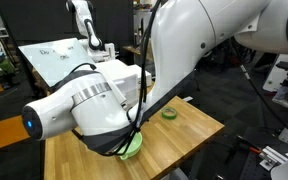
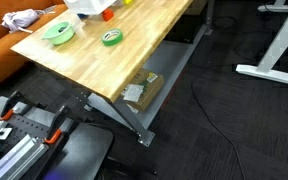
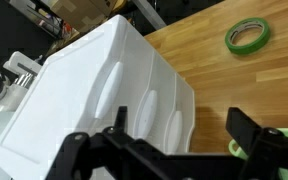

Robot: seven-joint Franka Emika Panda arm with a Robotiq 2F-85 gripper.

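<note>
In the wrist view my gripper is open, its two black fingers [image 3: 120, 135] well apart along the bottom edge. A white box-like unit [image 3: 109, 75] with rounded white bulges on its side fills the left and middle, beyond the fingers. To the right, a green tape ring [image 3: 247, 36] lies flat on the wooden table. A pale green bowl [image 3: 269, 140] shows partly at the lower right, cut off behind the right finger. In exterior view 1 the arm hides the gripper, and the bowl [image 1: 132, 147] appears just below the arm.
The wooden table [image 2: 114, 68] has clear surface at its near end. Exterior view 2 shows the bowl [image 2: 59, 33], the tape ring [image 2: 112, 37] and a small red item [image 2: 108, 14] beside the white unit [image 2: 92, 5]. Below the tabletop, a cardboard box [image 2: 144, 90] rests on a shelf.
</note>
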